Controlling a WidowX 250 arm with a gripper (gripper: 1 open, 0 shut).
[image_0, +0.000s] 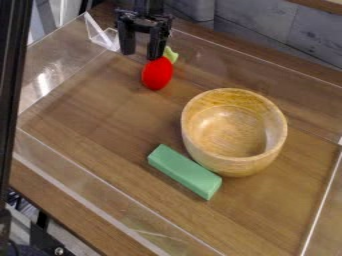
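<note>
My black gripper (142, 40) hangs at the upper middle of the camera view, fingers apart and pointing down, above and behind a red oval object (158, 74). A small pale green piece (173, 55) shows just right of the fingers. A wooden bowl (234, 132) stands on the right, and a green block (183, 171) lies below it to the left.
The wooden table (94, 130) is otherwise clear on the left and centre. A clear plastic piece (104, 35) is beside the gripper at the upper left. A grey wall and ledge run along the back right.
</note>
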